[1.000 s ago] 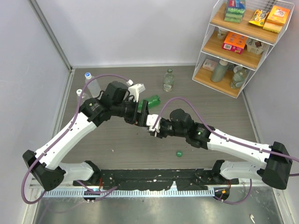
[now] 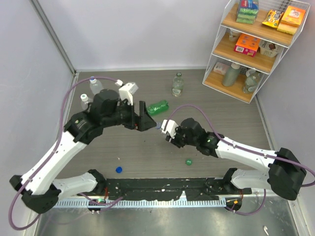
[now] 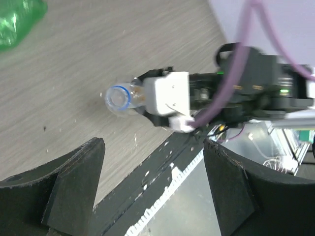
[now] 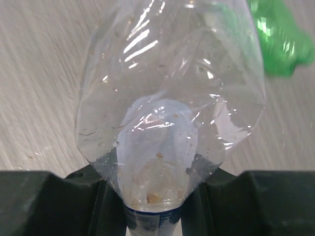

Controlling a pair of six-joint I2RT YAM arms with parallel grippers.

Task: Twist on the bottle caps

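Observation:
My right gripper (image 2: 168, 132) is shut on a clear plastic bottle (image 4: 162, 123), held sideways, its blue-rimmed end (image 3: 118, 97) toward my left side. My left gripper (image 2: 145, 118) is open, just up and left of that bottle, nothing between its fingers. A blue cap (image 2: 118, 169) lies on the floor surface lower left, a green cap (image 2: 188, 161) right of centre. A green bottle (image 2: 158, 107) lies on its side behind the grippers.
A glass bottle (image 2: 177, 86) stands at the back. Two bottles (image 2: 96, 86) stand at the left, partly hidden by my left arm. A shelf unit (image 2: 231, 49) fills the back right.
My left gripper has moved slightly left, away from the held bottle. The right gripper has shifted right with the bottle. The blue cap has dropped onto the surface.

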